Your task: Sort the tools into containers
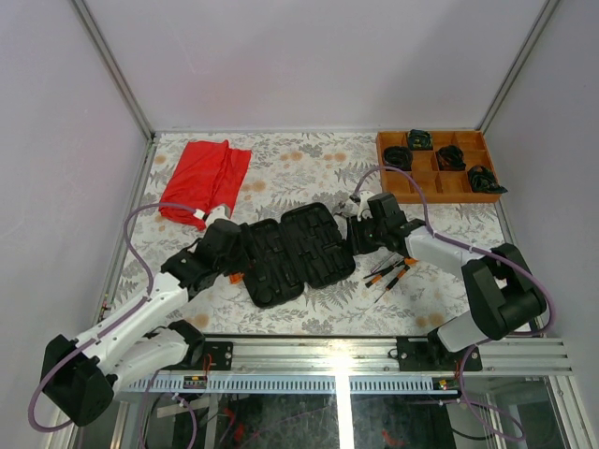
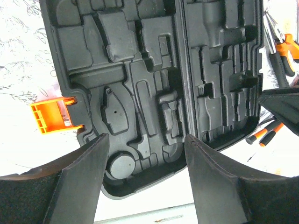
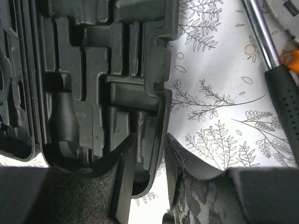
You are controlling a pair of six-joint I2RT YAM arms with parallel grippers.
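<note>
The black moulded tool case (image 1: 267,279) lies unfolded in two halves, its visible compartments empty. Over its left half my left gripper is open, with only the case below. My right gripper stands part open at the case's right rim (image 3: 164,112); the rim shows between its fingers, contact unclear. To the right lie several tools: orange-and-black handles (image 1: 393,279), pliers with orange grips (image 2: 289,44) and a metal shaft with black handle (image 3: 285,95). My right arm partly hides them in the top view.
At the back right stands an orange divided tray (image 1: 421,182) with dark coiled bundles (image 1: 451,157). A red cloth (image 1: 206,178) lies at the back left. The case's orange latch (image 2: 53,115) sticks out leftward. Patterned table behind the case is clear.
</note>
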